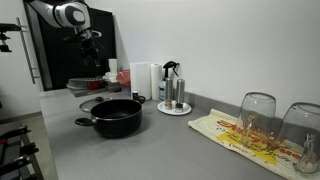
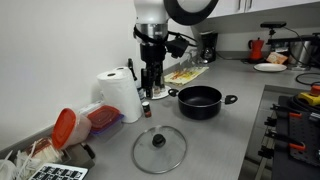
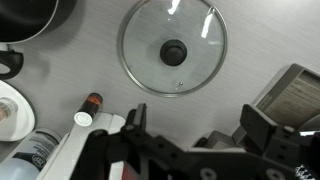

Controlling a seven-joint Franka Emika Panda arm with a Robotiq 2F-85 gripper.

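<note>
A round glass lid with a black knob lies flat on the counter in exterior view 2. It fills the upper middle of the wrist view, its knob facing up. Beside it sits an empty-looking black two-handled pot, also seen in exterior view 1. High over the counter, my gripper is open, its black fingers spread wide with nothing between them. In the wrist view the lid appears ahead of the fingertips, and a gap of height separates them.
A white paper towel roll, a small dark-topped jar and a plate with bottles stand near the wall. A red pot or bowl and dish rack are at the left. Glasses rest on a towel far right.
</note>
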